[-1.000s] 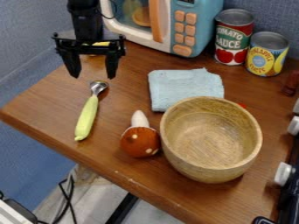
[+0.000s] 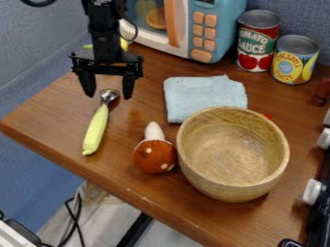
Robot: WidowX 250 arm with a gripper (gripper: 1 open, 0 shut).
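Observation:
My black gripper (image 2: 108,89) hangs open over the left part of the wooden table, its fingers apart just above the bowl of a spoon with a pale yellow-green handle (image 2: 96,129). Nothing shows held between them. To the right lie a folded light blue cloth (image 2: 204,96) and, lower, a toy mushroom with a red-brown cap (image 2: 154,156) beside a wooden bowl (image 2: 233,154).
A toy microwave (image 2: 206,39) stands at the back, with a tomato sauce can (image 2: 257,43) and a yellow can (image 2: 294,62) to its right. Dark appliances edge the right side. The table's left edge is clear.
My gripper has moved right and down toward the spoon over the last second. The objects on the table have not moved.

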